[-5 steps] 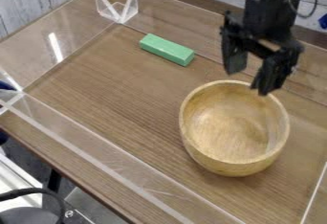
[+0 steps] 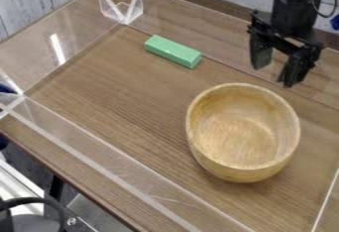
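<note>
The black robot arm reaches down from the top right, its gripper (image 2: pixel 281 59) open over the wooden table at the back right, behind a large wooden bowl (image 2: pixel 241 159). A green block (image 2: pixel 172 49) lies on the table left of the gripper. Nothing lies between the fingers.
A clear plastic object (image 2: pixel 121 6) stands at the back left. The left and middle of the table (image 2: pixel 93 97) are bare. A dark cable or part sits at the lower left corner.
The arm and gripper have moved back and to the right, away from above the bowl. The bowl and green block have not visibly moved.
</note>
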